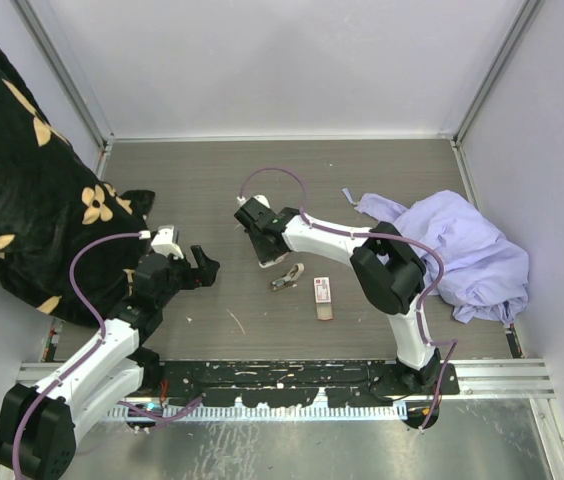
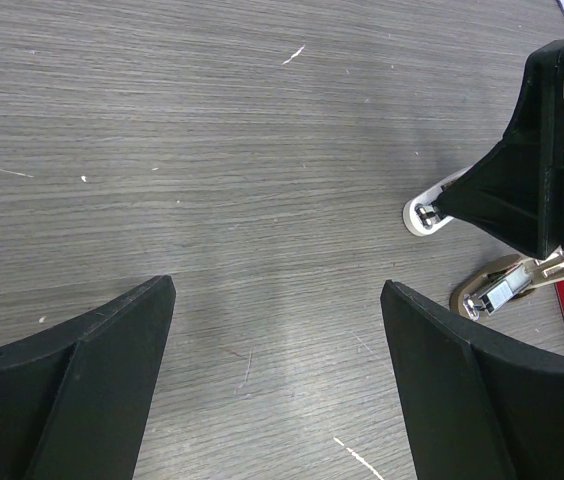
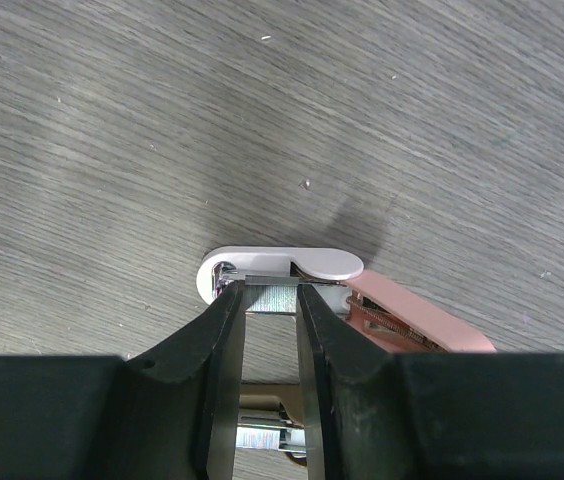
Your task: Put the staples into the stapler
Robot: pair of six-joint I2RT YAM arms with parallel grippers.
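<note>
In the right wrist view, a pink-and-white stapler (image 3: 417, 308) lies opened on the table, its metal staple channel showing. My right gripper is shut on a short strip of silver staples (image 3: 273, 299), held at the channel beside the white end (image 3: 262, 258). Whether the strip is fully seated there I cannot tell. From above, the right arm hides most of this stapler. A brown stapler (image 3: 272, 398), also opened, lies close by with a strip of staples in view. Off to the left, my left gripper (image 1: 208, 266) hangs open and empty, apart from both staplers.
A red-and-white staple box (image 1: 323, 290) stands right of the brown stapler. Lavender cloth (image 1: 462, 255) is heaped at the right, and a dark patterned blanket (image 1: 42, 170) hangs at the left. The table's back stretch is clear.
</note>
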